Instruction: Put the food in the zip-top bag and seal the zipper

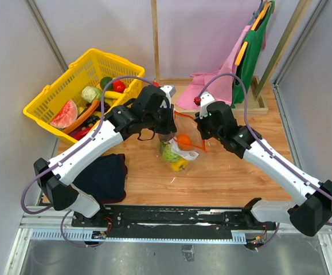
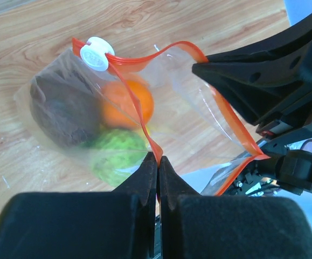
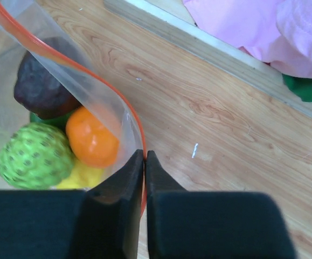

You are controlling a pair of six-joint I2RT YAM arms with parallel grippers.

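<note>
The clear zip bag (image 2: 177,121) hangs between my grippers, its orange-rimmed mouth spread wide. Inside are a dark fruit or vegetable (image 3: 45,81), an orange (image 3: 92,136), a bumpy green fruit (image 3: 36,156) and something yellow (image 1: 179,165). My left gripper is shut on one side of the rim, the orange strip running between its fingertips. On the opposite side, the rim passes between the nearly meeting fingertips of my right gripper. A white slider (image 2: 95,53) sits at one corner of the zipper.
At the back left, a yellow basket (image 1: 42,117) holds produce. A dark folded cloth (image 1: 104,179) lies at front left. Pink cloth (image 1: 211,86) and green cloth (image 1: 247,69) hang at the back right. Wooden tabletop (image 1: 246,177) is clear at the right.
</note>
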